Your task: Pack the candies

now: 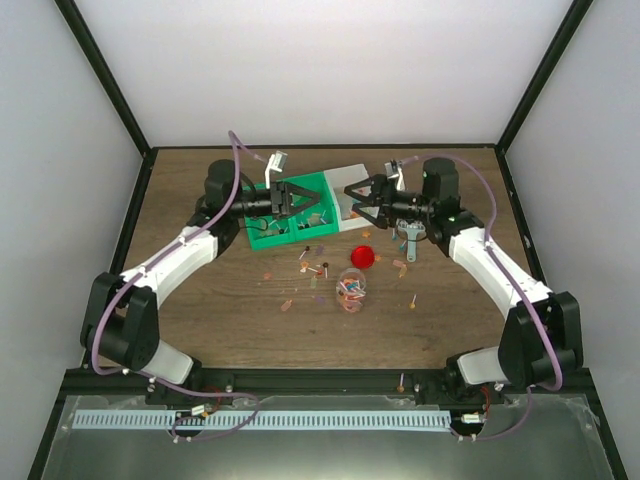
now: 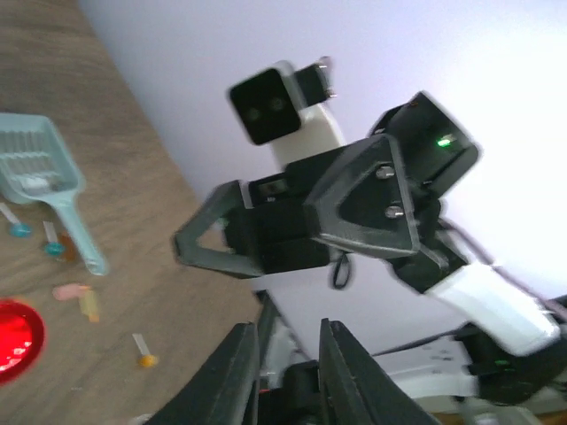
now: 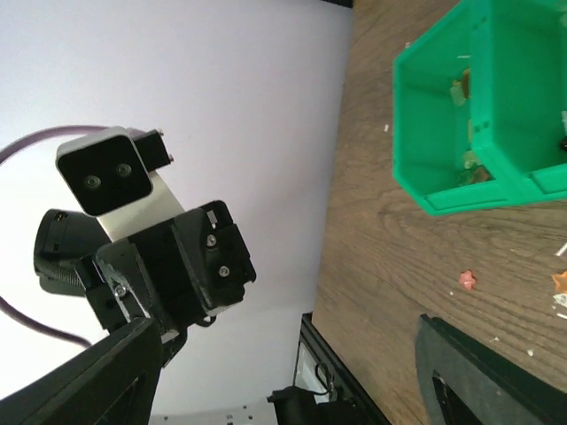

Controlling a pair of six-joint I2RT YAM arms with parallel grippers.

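A clear jar (image 1: pixel 351 303) with colourful candies in it stands at mid-table. Just behind it a red lid (image 1: pixel 363 257) lies flat, also showing as a red disc (image 2: pixel 18 338) in the left wrist view. Loose candies (image 1: pixel 305 265) are scattered left of the lid. Over the boxes, my left gripper (image 1: pixel 317 198) has its fingers (image 2: pixel 232 372) apart with nothing between them. Facing it, my right gripper (image 1: pixel 350 199) is wide open and empty; its fingers (image 3: pixel 456 372) stand far apart in the right wrist view.
A green divided box (image 1: pixel 290 237) holding candies stands under the left gripper, with a white box (image 1: pixel 355 223) to its right. A blue-grey slotted scoop (image 2: pixel 34 150) lies right of the lid. The front of the table is largely clear.
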